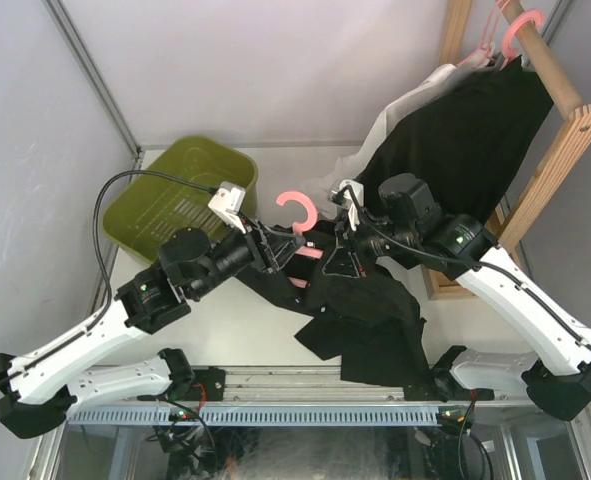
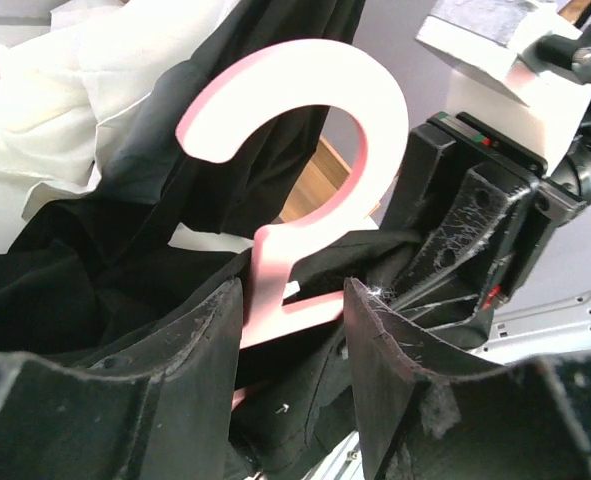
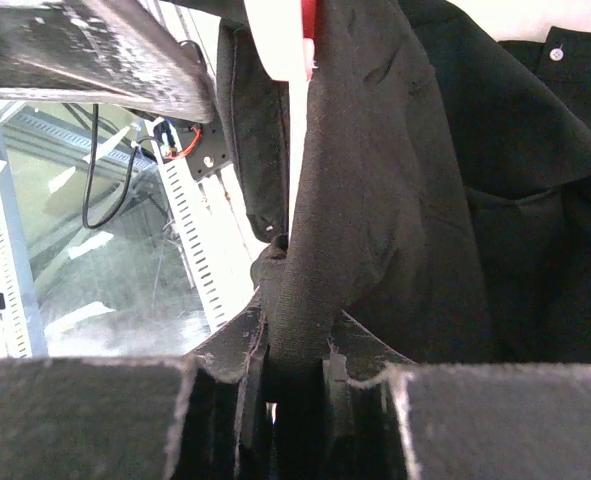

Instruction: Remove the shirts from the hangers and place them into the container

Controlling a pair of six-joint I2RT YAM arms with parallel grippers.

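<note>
The pink hanger (image 1: 297, 208) stands hook-up in the middle, partly inside a black shirt (image 1: 365, 320) lying over the table. My left gripper (image 1: 280, 250) is at the hanger's neck; in the left wrist view its fingers stand apart on either side of the neck (image 2: 273, 262). My right gripper is shut on the black shirt's bunched fabric, with part of the pink hanger beside the cloth at the top of the right wrist view.
A green basket (image 1: 125, 225) stands at the left rear. A wooden rack (image 1: 565, 140) at the right holds white and black garments on pink hangers. Bare table (image 1: 185, 330) shows at the front left.
</note>
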